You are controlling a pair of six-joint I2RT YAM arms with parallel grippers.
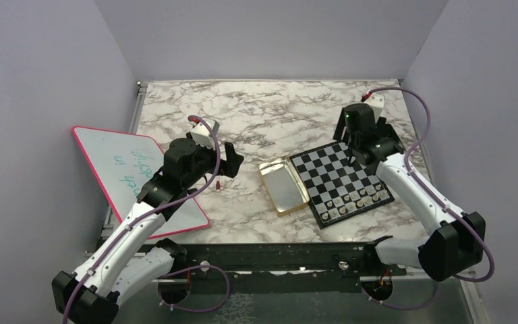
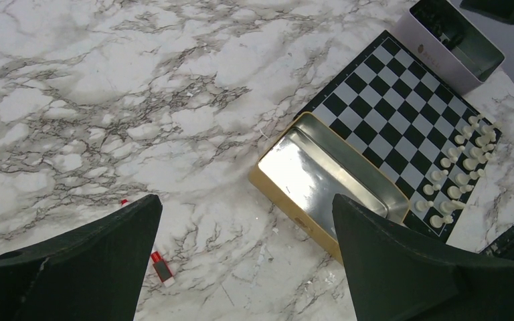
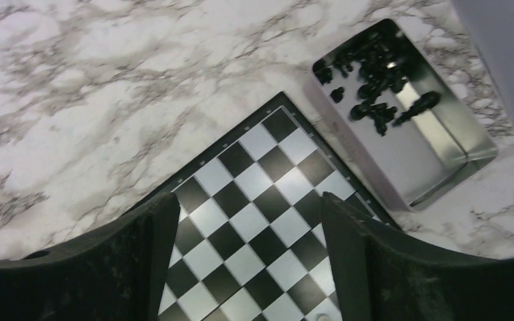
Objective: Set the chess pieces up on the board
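Note:
The black-and-grey chessboard [image 1: 327,173] lies on the right of the table. White pieces [image 2: 456,175] stand in two rows at its near edge. Dark pieces [image 3: 375,80] lie jumbled in a grey box [image 3: 435,157] beside the board's far right side. My right gripper hangs over the board's far part, its fingers apart with nothing between them. In the top view the right arm covers most of that box. My left gripper stands open and empty above the table, left of the empty gold-rimmed tray [image 2: 284,200].
A whiteboard [image 1: 131,179] with green writing leans at the left. A red marker [image 2: 160,267] lies on the marble below my left gripper. The far middle of the table is bare. A wall rises close beyond the grey box.

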